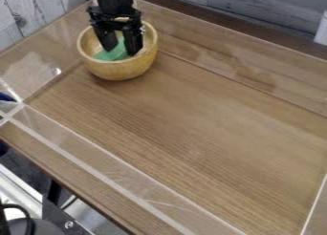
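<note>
A round wooden bowl (118, 65) sits on the wooden table (179, 153) in the upper left, holding a green object (110, 51). The dark gripper (119, 38) is over the bowl, its fingers reaching down inside it around the upper part of the green object. It appears open, though the fingertips are small and partly hidden, so contact with the object is unclear.
The middle and right of the table are bare. A white edge shows at the top right, and a clear strip runs along the left edge. Dark cables lie beyond the table at the lower left.
</note>
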